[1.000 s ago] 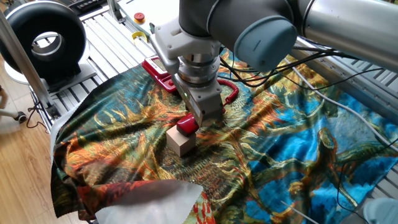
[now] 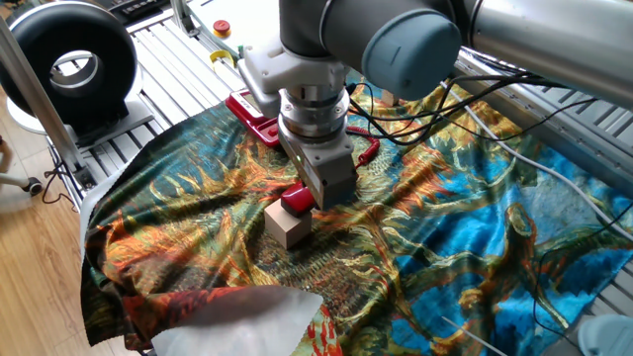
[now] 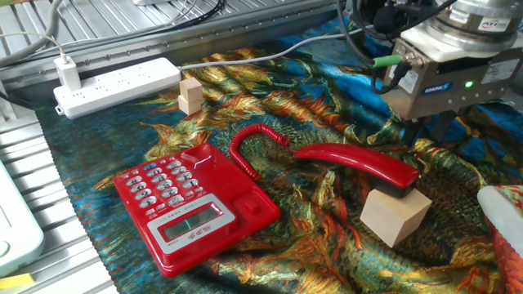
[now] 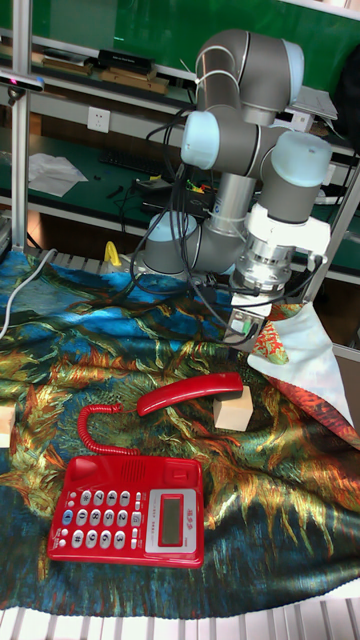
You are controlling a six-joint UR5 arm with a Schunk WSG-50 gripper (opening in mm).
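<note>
A red telephone base [image 3: 192,204] with a keypad and small display lies on the patterned cloth. Its red handset [image 3: 359,161] is off the base, joined to it by a coiled red cord [image 3: 239,151]. One end of the handset rests on a wooden block [image 3: 398,219]; the other reaches down toward the cloth near the cord. My gripper [image 3: 428,131] is beyond the handset in exterior view 2, pointing down and apart from it. Only dark parts of its fingers show there, so their spacing is unclear. Exterior view 1 has the gripper body covering most of the handset.
Two small wooden blocks [image 3: 189,96] stand stacked beside a white power strip [image 3: 118,86] with a plugged-in adapter. The cloth [image 2: 188,232] is wrinkled, with a raised pale fold [image 2: 242,324] near its edge. Cables [image 2: 425,124] hang around the arm.
In exterior view 1, the arm has shifted slightly left, while the gripper body sits a little lower. The handset and its block have not moved.
</note>
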